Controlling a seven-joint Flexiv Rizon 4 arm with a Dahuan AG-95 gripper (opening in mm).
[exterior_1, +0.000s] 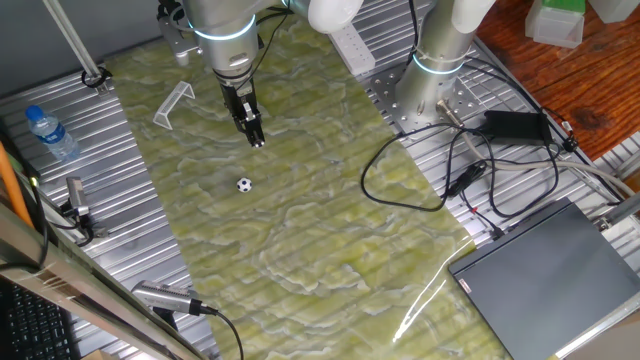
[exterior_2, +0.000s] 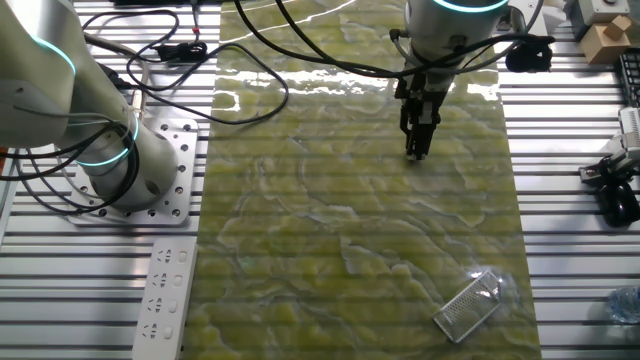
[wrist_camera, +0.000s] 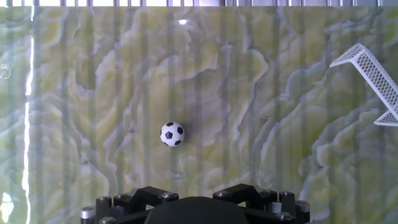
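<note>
A small black-and-white soccer ball (exterior_1: 244, 185) rests on the green marbled mat. In the wrist view the ball (wrist_camera: 172, 134) is left of centre, ahead of the gripper's black parts at the bottom edge. A small white goal with a mesh net (exterior_1: 174, 105) stands near the mat's edge; the wrist view has the goal (wrist_camera: 375, 81) at the right, partly cut off. My gripper (exterior_1: 256, 143) points down above the mat, apart from both ball and goal. Its fingertips (exterior_2: 416, 156) look close together from outside, but whether they are open or shut is unclear. No object shows in them.
A power strip (exterior_2: 165, 298) and looped black cables (exterior_1: 405, 205) lie near the robot base. A laptop (exterior_1: 545, 285) covers the mat's corner. A water bottle (exterior_1: 52, 133) and a camera device (exterior_1: 170, 298) stand on the far side. Most of the mat is clear.
</note>
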